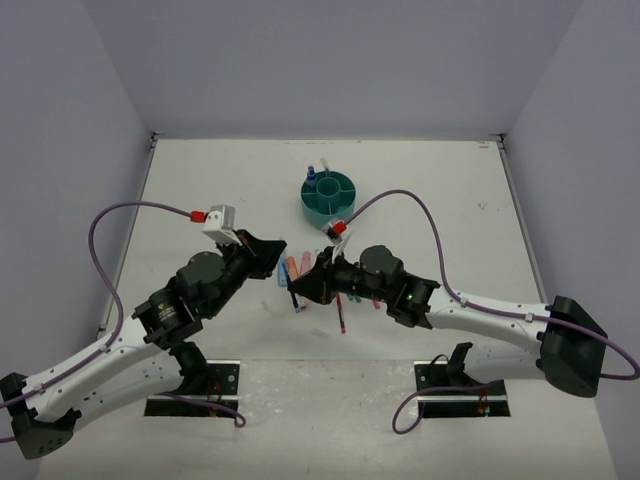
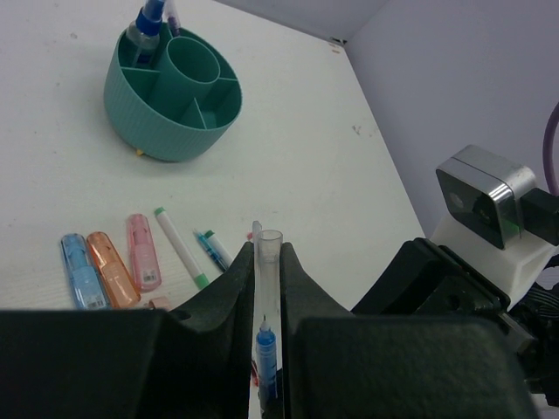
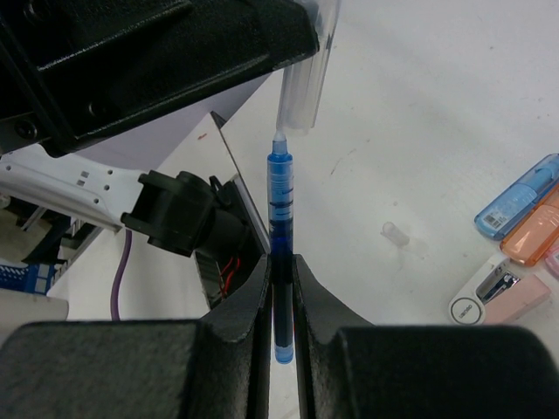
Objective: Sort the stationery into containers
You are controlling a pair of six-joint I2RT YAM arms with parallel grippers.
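My left gripper is shut on a clear pen cap (image 2: 269,240), which stands upright between its fingers. My right gripper is shut on a slim blue marker (image 3: 280,201), held upright with its pale tip uppermost. In the right wrist view, that tip sits right at the lower end of the clear cap (image 3: 306,78); whether it touches cannot be told. The green divided holder (image 1: 328,215) stands at the back, with a blue-capped bottle (image 2: 147,30) and a pale pen in it. Blue (image 2: 85,271), orange (image 2: 112,266) and pink highlighters (image 2: 143,251) lie on the table.
A white pen with green ends (image 2: 181,247) lies near the highlighters, with more thin pens beside it. A white sharpener-like item (image 3: 476,292) and a pink eraser-like block (image 3: 517,298) lie close to the orange highlighter. Both table sides are largely clear.
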